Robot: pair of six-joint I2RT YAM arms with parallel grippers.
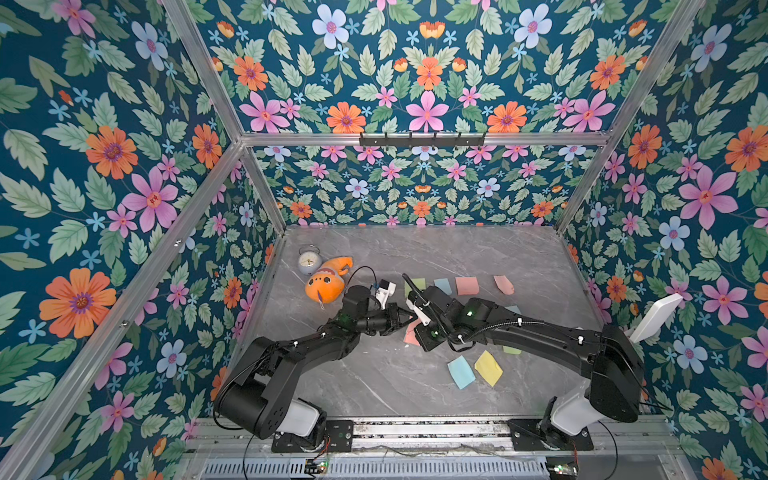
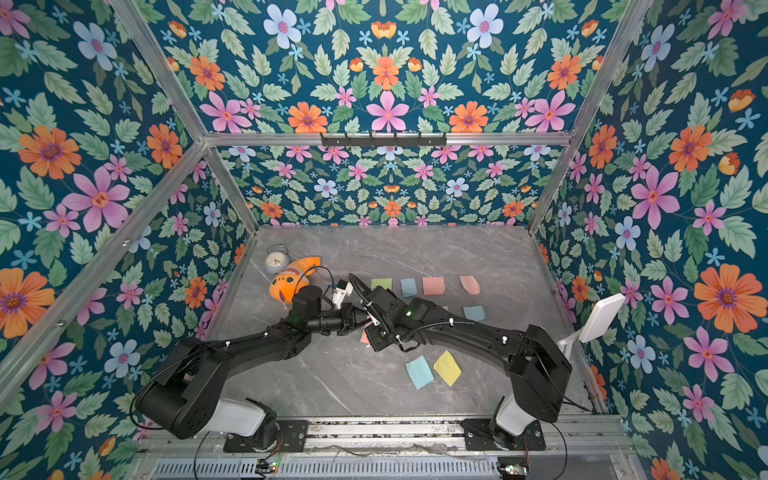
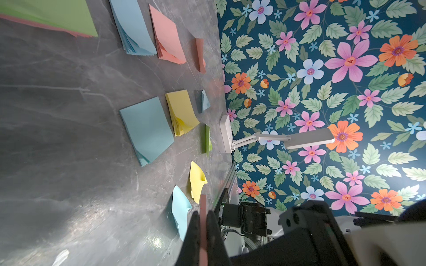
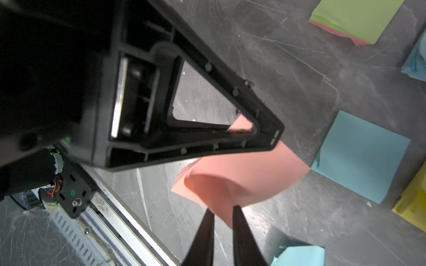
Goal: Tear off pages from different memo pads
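Observation:
A pink paper sheet is held up at centre between both grippers, curled. My left gripper is shut, a thin pink strip of paper between its fingers. My right gripper stands part open at the curled pink paper. Pads show in the left wrist view: green (image 3: 48, 17), blue (image 3: 131, 26), pink (image 3: 166, 35), teal (image 3: 146, 130) and yellow (image 3: 182, 113).
Loose light-blue (image 1: 461, 372) and yellow (image 1: 488, 367) sheets lie near the front. An orange plush toy (image 1: 324, 284) and alarm clock (image 1: 309, 260) stand at back left. A white lamp (image 1: 654, 318) is at right. The front left is clear.

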